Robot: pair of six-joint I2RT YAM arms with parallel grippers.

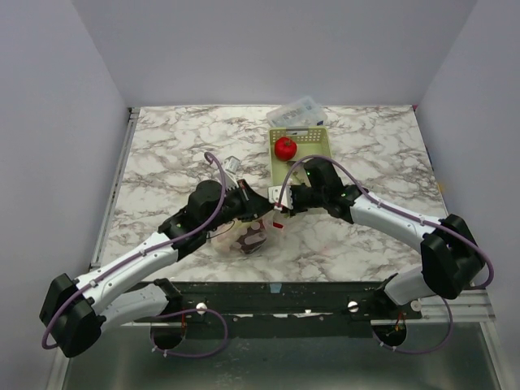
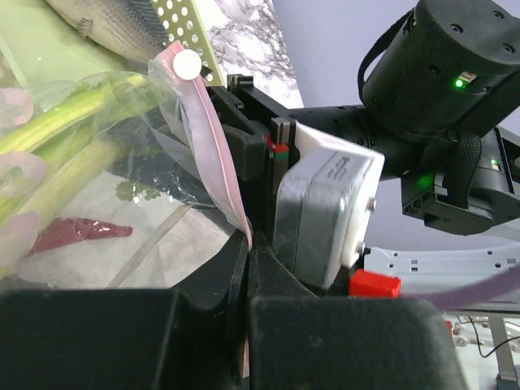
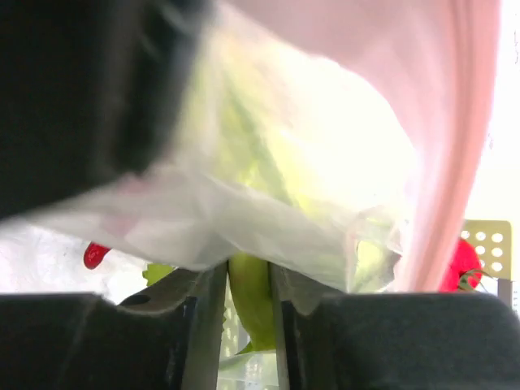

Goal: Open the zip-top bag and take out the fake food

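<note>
The clear zip bag (image 1: 248,237), with pink patches, lies under my arms at the table's middle. In the left wrist view, my left gripper is shut on its pink zip edge (image 2: 213,134). Green stalks (image 2: 61,122) and a dark red piece (image 2: 77,233) show through the film. My right gripper is beside the left one at the bag's mouth, film draped over its fingers. A green piece of food (image 3: 252,296) appears in the narrow gap between those fingers; I cannot tell whether they grip it.
Behind the bag stands a green basket (image 1: 313,140) with a red tomato (image 1: 285,148) in it. A fish (image 2: 122,24) lies in the basket too. A clear plastic container (image 1: 296,112) is at the back edge. Bare marble (image 1: 374,260) spreads to the right.
</note>
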